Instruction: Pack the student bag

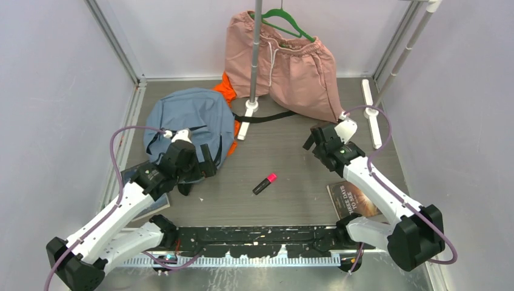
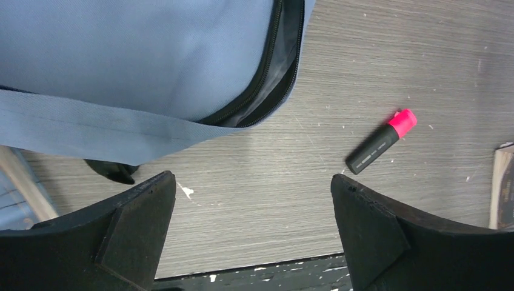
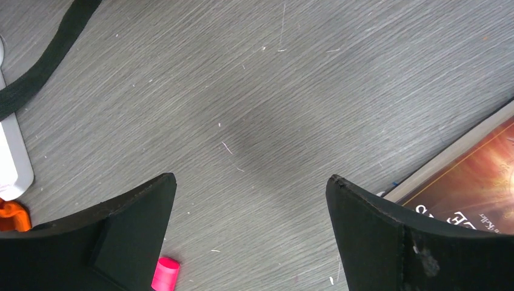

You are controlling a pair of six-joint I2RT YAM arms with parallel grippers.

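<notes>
A blue backpack (image 1: 193,108) lies on the floor at the left, and its zip stands partly open along the edge in the left wrist view. Over its lower right side hovers my left gripper (image 1: 209,162), open and empty. A black marker with a pink cap (image 1: 264,183) lies alone near the middle; the left wrist view shows the same marker (image 2: 380,142) whole. My right gripper (image 1: 310,145) is open above bare floor, nothing between its fingers. Below the right arm lies a brown book (image 1: 351,200), partly covered. Another book (image 1: 149,206) is mostly hidden beneath the left arm.
Pink shorts (image 1: 303,76) hang on a green hanger (image 1: 290,22) at the back. The metal pole (image 1: 255,54) and its white foot (image 1: 247,124) stand behind the marker. Orange cloth (image 1: 225,90) shows behind the backpack. A black strap (image 1: 267,117) crosses the floor.
</notes>
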